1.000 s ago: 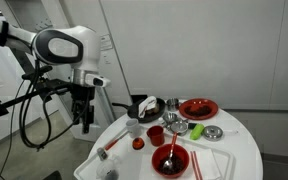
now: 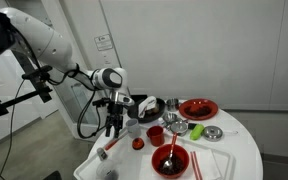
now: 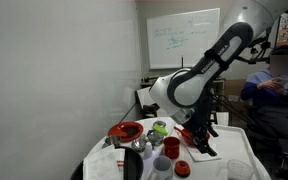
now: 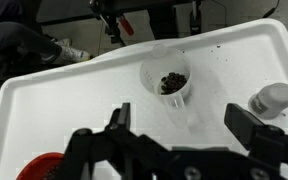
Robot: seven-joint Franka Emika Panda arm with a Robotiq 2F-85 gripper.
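Note:
My gripper is open, its two dark fingers (image 4: 254, 135) wide apart with nothing between them. Beyond the fingertips in the wrist view stands a clear container (image 4: 152, 75) with dark bits inside. Exterior view 1 has the gripper (image 2: 112, 128) hanging over the left side of the white table, with the clear container (image 2: 106, 173) nearer the camera. From the other side, the gripper (image 3: 206, 132) is above the tray and the clear container (image 3: 239, 171) is at the lower right. A small grey object (image 4: 273, 97) lies to the right in the wrist view.
A red bowl (image 2: 171, 160), a red cup (image 2: 155, 135), a whitish mug (image 2: 133, 129) and a small red round item (image 2: 138, 143) stand right of the gripper. Farther back are a dark pan (image 2: 160, 108) and a red plate (image 2: 198, 109). A person (image 3: 276, 85) sits behind.
In exterior view 1 my arm has swung rightward over the table, toward the mug. The objects on the table have stayed in place.

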